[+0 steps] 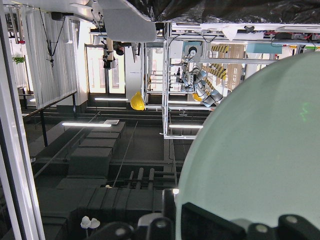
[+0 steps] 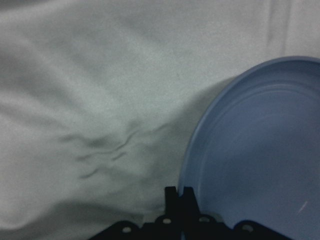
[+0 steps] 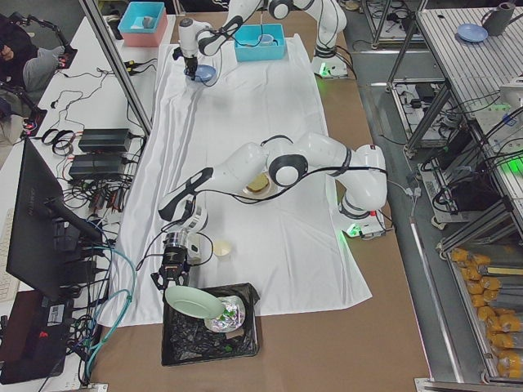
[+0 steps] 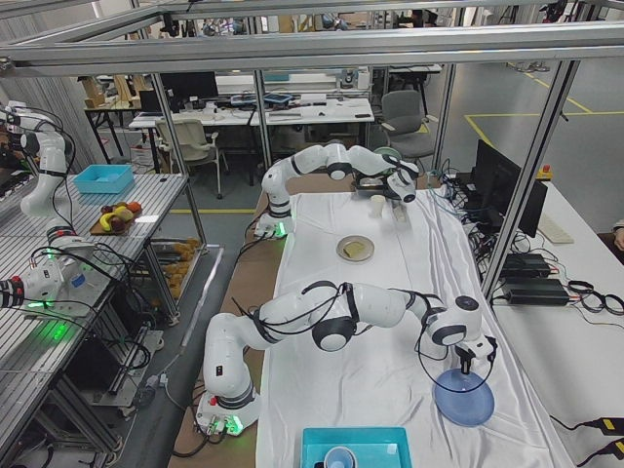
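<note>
A pale green plate point(image 3: 195, 303) is held over a black bin point(image 3: 210, 347) lined with black plastic, with my left gripper point(image 3: 174, 282) shut on its edge; in the left wrist view it fills the right side. A foil-covered item point(image 3: 230, 320) is in the bin. At the far end of the cloth, my right gripper point(image 4: 466, 367) is on the rim of a blue plate point(image 4: 462, 402); in the right wrist view the fingertips sit close together on that rim.
A cream cup point(image 3: 221, 248) and a dish with something yellowish point(image 4: 355, 249) stand on the white cloth point(image 3: 253, 106). A teal bin point(image 4: 356, 446) sits beside the blue plate. Much of the cloth's middle is clear.
</note>
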